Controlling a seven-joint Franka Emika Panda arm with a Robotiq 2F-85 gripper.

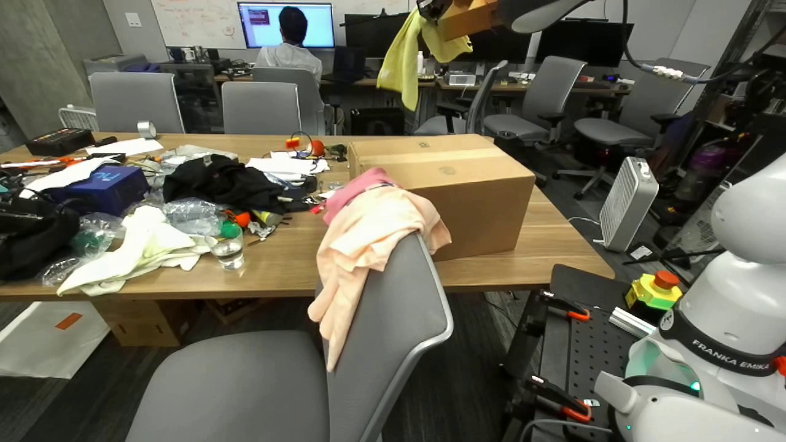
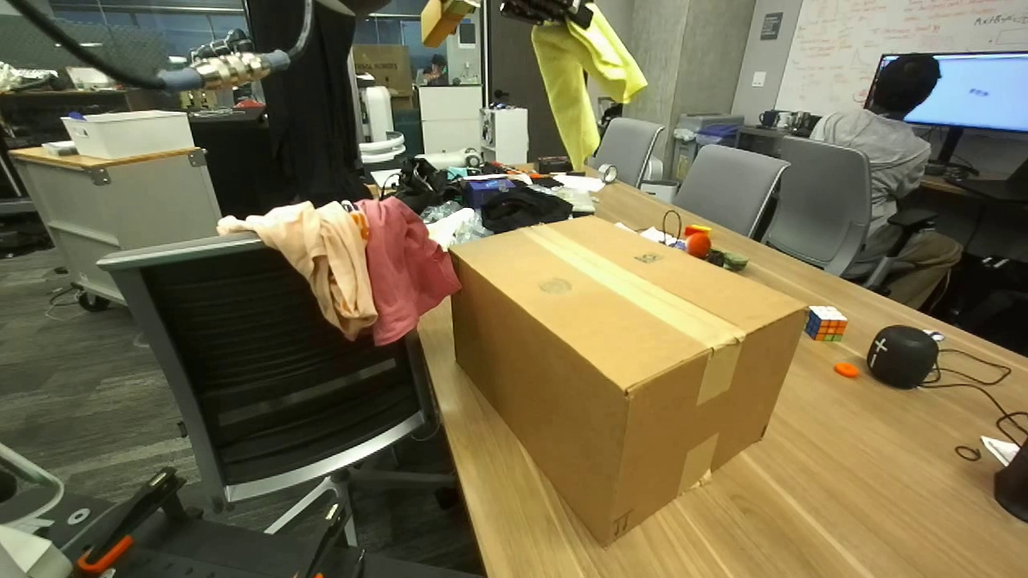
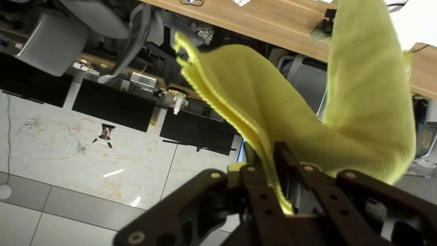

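A yellow cloth (image 1: 406, 55) hangs high in the air at my gripper (image 1: 433, 7), which is partly cut off by the top edge of exterior view 1. In exterior view 2 the same cloth (image 2: 583, 77) droops in two lobes below the dark gripper (image 2: 549, 11). The wrist view has the cloth (image 3: 262, 86) spread out beyond my gripper, one edge running down between the dark fingers. The fingers stand close together, with a narrow gap; whether they pinch the cloth firmly cannot be told.
Below is a table with a closed cardboard box (image 2: 617, 318). Peach cloth (image 1: 368, 236) and pink cloth (image 2: 409, 270) drape over a chair back (image 1: 409, 317). Clutter, a water glass (image 1: 229, 253) and a whitish cloth (image 1: 136, 250) cover the table's left part. Bare tabletop (image 2: 867, 462) lies beside the box.
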